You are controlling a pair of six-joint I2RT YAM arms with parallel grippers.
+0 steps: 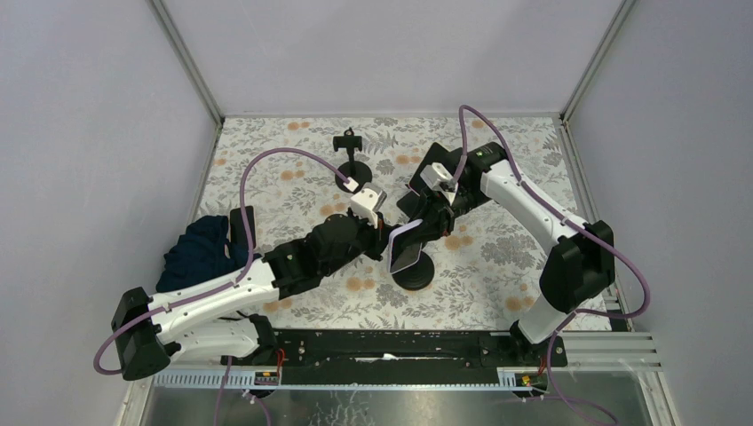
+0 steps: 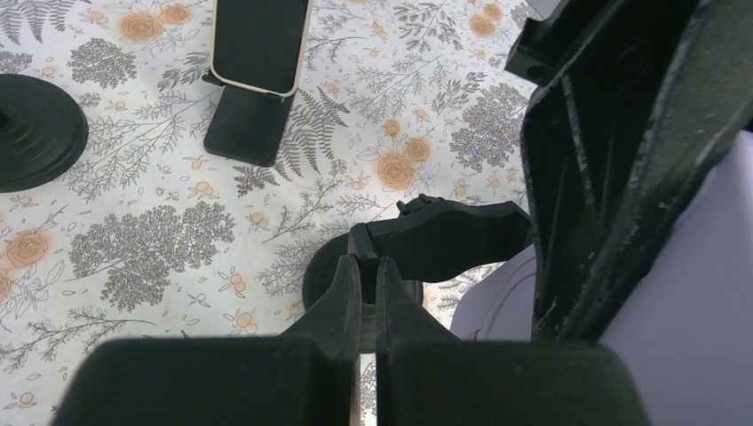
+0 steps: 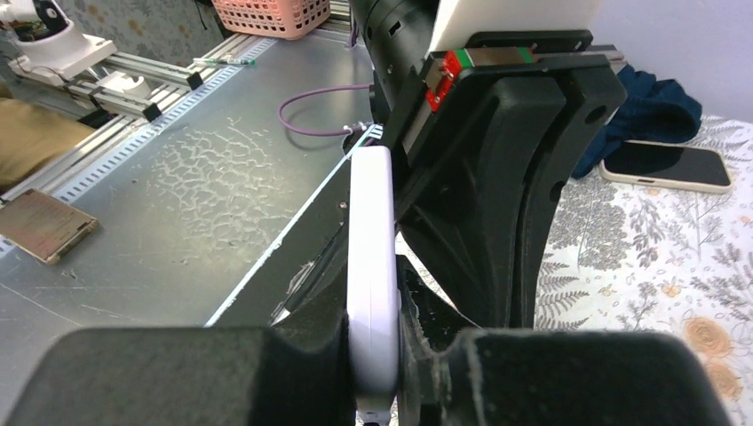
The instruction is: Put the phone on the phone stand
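Note:
In the top view a pale-edged phone [image 1: 405, 251] is over a black round-based stand [image 1: 414, 278], held by my right gripper [image 1: 426, 226]. The right wrist view shows the phone edge-on [image 3: 371, 266] between that gripper's fingers. My left gripper is shut on a black upper part of the stand [image 2: 444, 235], its base beneath. The phone's white back [image 2: 675, 248] fills the right of the left wrist view beside the right gripper's dark body. Whether the phone touches the stand is unclear.
A second stand [image 1: 353, 173] stands at the back centre, a phone on a black stand [image 1: 431, 164] behind the right arm. At the left lie a dark cloth [image 1: 191, 257] and another phone [image 3: 664, 164]. The table is clear at front right.

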